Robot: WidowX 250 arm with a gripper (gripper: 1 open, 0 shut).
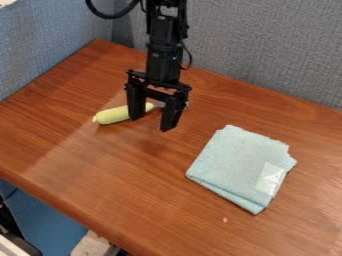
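Note:
My black gripper (152, 118) hangs over the middle-left of the wooden table, its two fingers spread open. A pale yellow, corn-like item (112, 115) lies on the table just left of and behind the fingers, partly hidden by them. A folded light blue cloth (234, 165) lies to the right, apart from the gripper.
The wooden table (147, 205) is otherwise clear at the front and left. Padded grey-blue walls (274, 60) stand at the back and left. A blue floor and some object show below the table's front left edge.

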